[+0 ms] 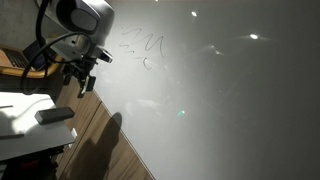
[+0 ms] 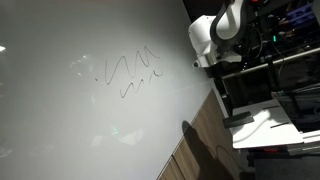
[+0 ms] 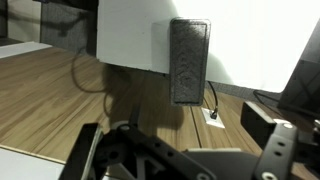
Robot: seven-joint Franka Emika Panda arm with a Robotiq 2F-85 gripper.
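A dark grey block, like a board eraser [image 3: 188, 60], lies at the edge of a white table [image 3: 135, 35], partly overhanging it. In exterior view 1 the same block [image 1: 55, 115] is at lower left. My gripper [image 1: 78, 84] hangs above and slightly to the right of it, pointing down, apart from it. In the wrist view the fingers [image 3: 82, 150] stand wide apart with nothing between them. Black wavy marks [image 2: 128, 70] are drawn on the large whiteboard [image 2: 70, 120]; the gripper is clear of the board's marks.
A wooden floor or panel [image 3: 50, 100] shows beside the table. A cable with a small plug [image 3: 212, 112] hangs near the block. A chair with a laptop [image 1: 14, 60] stands behind the arm at far left. The whiteboard's lower edge runs close beside the arm.
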